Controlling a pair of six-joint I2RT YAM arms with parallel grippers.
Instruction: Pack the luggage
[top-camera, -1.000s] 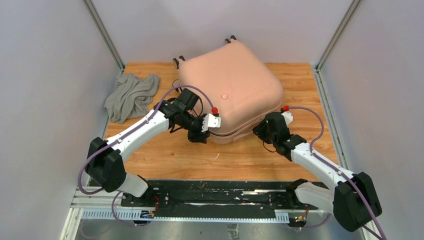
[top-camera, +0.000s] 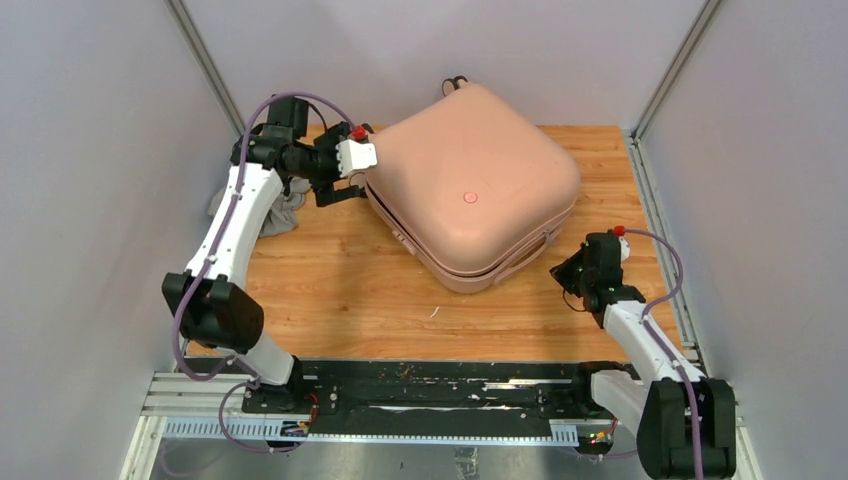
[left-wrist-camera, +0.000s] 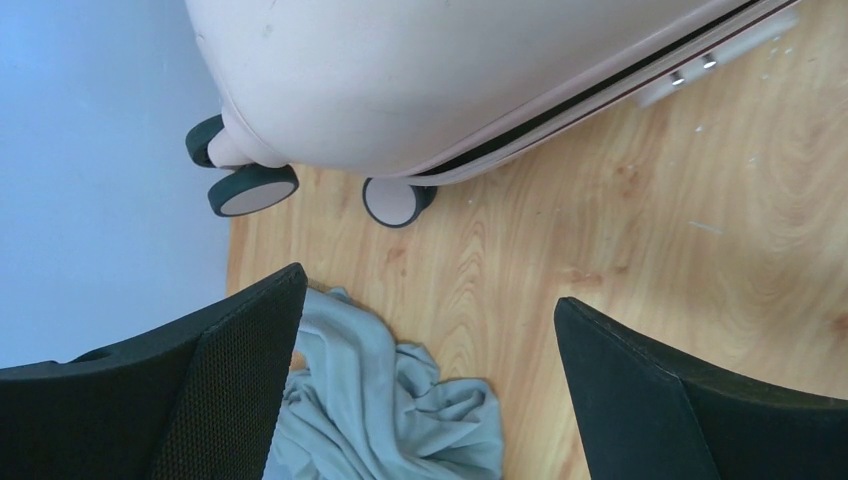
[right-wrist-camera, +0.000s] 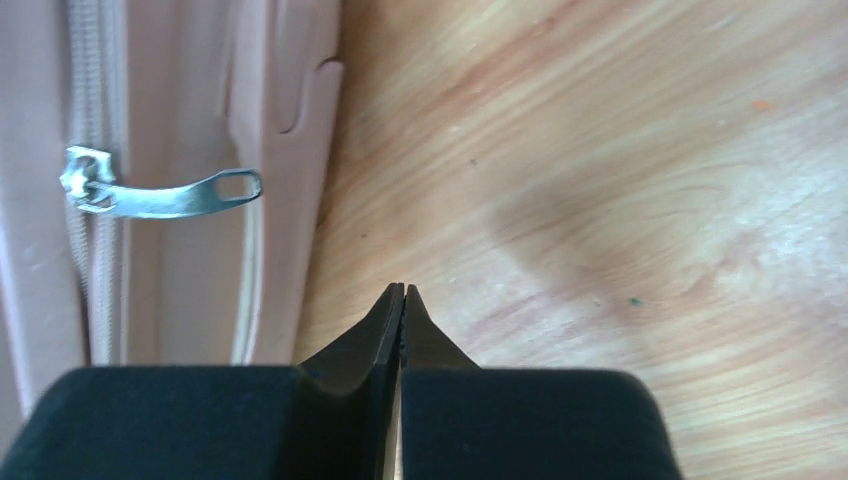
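A pink suitcase (top-camera: 470, 170) lies closed on the wooden floor panel, turned at an angle. Its wheels (left-wrist-camera: 390, 200) and side seam show in the left wrist view. My left gripper stands open at the suitcase's upper left, above a grey cloth (left-wrist-camera: 390, 420), with nothing between its fingers. My right gripper is shut, nothing visible between its fingers, just off the suitcase's lower right side; a metal zipper pull (right-wrist-camera: 190, 197) on the case lies ahead of it to the left.
Walls enclose the wooden surface (top-camera: 340, 310) on the left, back and right. The front middle is clear. The grey cloth lies at the left, partly hidden under the left arm.
My left gripper has moved back and left along the suitcase. My right gripper has drawn away to the right, and the suitcase has shifted slightly to the right.
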